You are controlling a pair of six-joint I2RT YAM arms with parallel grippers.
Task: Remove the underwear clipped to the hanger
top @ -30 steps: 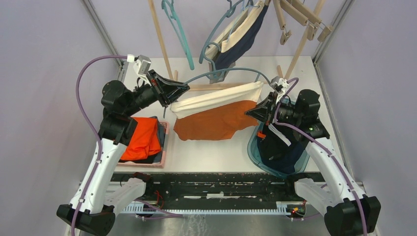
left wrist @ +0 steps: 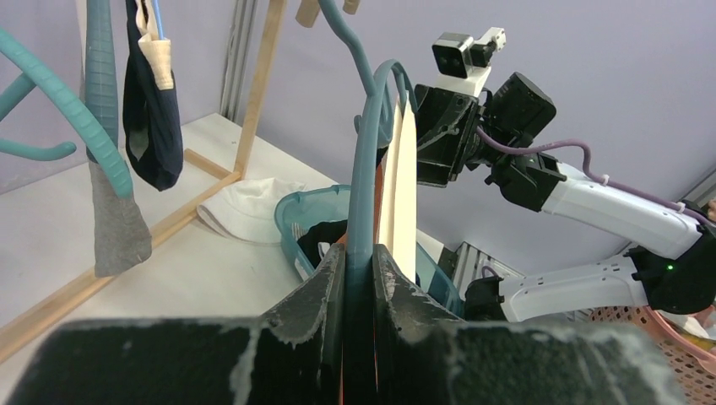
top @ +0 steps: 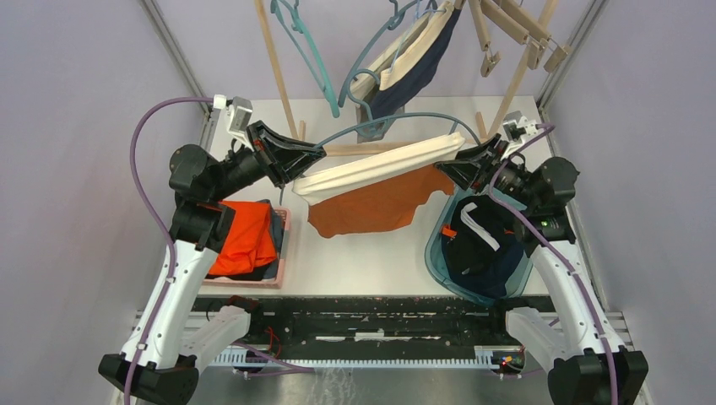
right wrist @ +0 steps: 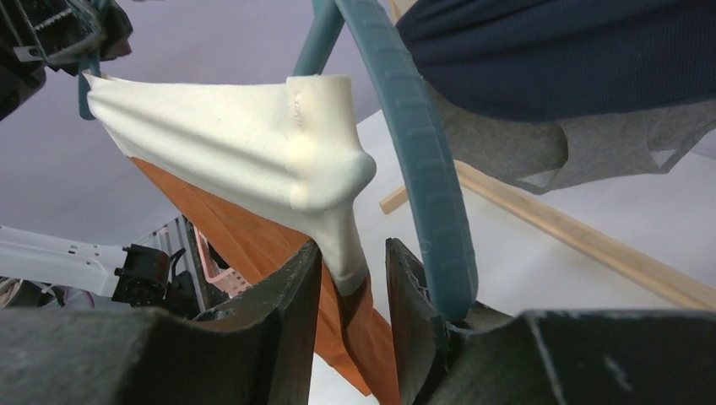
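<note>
The brown underwear [top: 371,207] hangs stretched under a blue-grey hanger [top: 393,116], its cream waistband [top: 380,169] rising to the right. My left gripper [top: 308,160] is shut on the hanger; in the left wrist view the hanger's tube [left wrist: 360,219] runs between its fingers. At the right end of the underwear is my right gripper [top: 460,164]. In the right wrist view its fingers [right wrist: 291,312] stand apart, open, with the edge of the waistband [right wrist: 342,219] and brown cloth in the gap. The hanger arm [right wrist: 422,152] passes close beside its right finger.
A teal basket [top: 435,257] with dark clothes is below the right arm, and a pink basket [top: 285,261] with orange cloth is at left. Dark blue underwear [top: 414,76] hangs behind from another hanger. A wooden rack bar [top: 363,148] crosses the back.
My right gripper has moved right and up along the underwear's end, and the waistband's right side has risen with the hanger's right end shifting right. The left gripper has barely moved.
</note>
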